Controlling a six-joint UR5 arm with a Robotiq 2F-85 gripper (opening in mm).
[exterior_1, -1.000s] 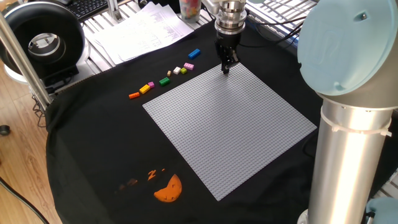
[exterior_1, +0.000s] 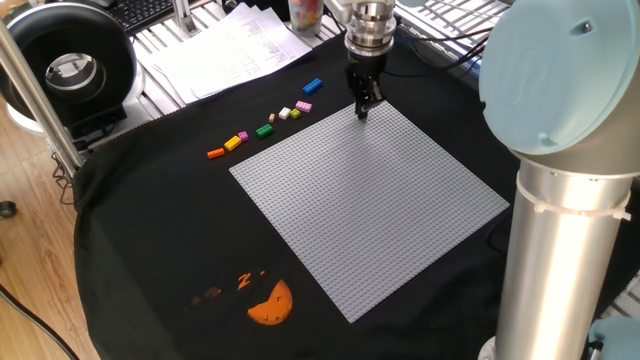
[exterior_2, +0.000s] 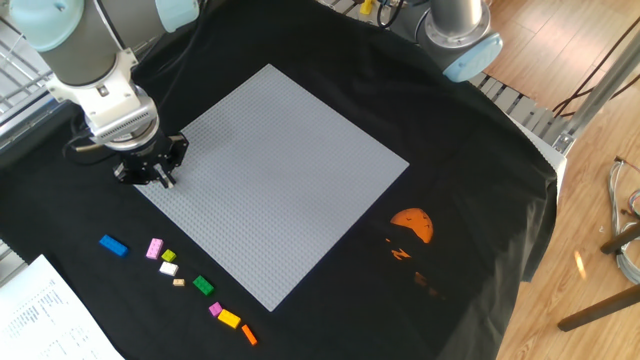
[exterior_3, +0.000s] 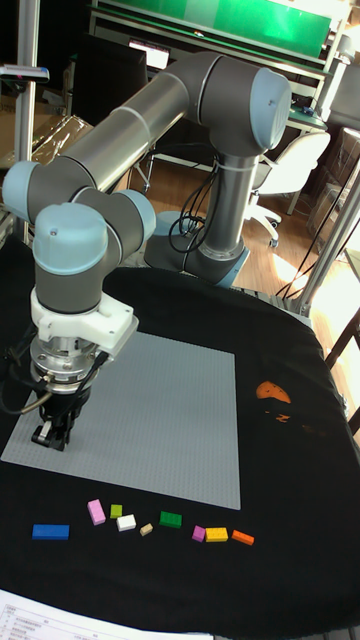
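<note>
A square grey baseplate (exterior_1: 370, 210) lies flat and bare on the black cloth. Over one corner of it hangs my gripper (exterior_2: 165, 181), pointing down, its fingertips close to the plate; whether they touch it, or stand open or shut, is too small to make out. Along the plate's edge lie loose bricks: blue (exterior_3: 50, 531), pink (exterior_3: 98, 512), lime (exterior_3: 116, 511), white (exterior_3: 127, 523), tan (exterior_3: 146, 529), green (exterior_3: 170, 519), magenta (exterior_3: 198, 533), yellow (exterior_3: 216, 534) and orange (exterior_3: 243, 537). The magenta and yellow bricks lie very close together.
White papers (exterior_1: 225, 55) lie beyond the bricks. An orange printed face (exterior_2: 413, 224) marks the cloth on another side of the plate. My arm's base (exterior_3: 197, 251) stands behind the plate. Free black cloth (exterior_1: 170, 220) surrounds the bricks and plate.
</note>
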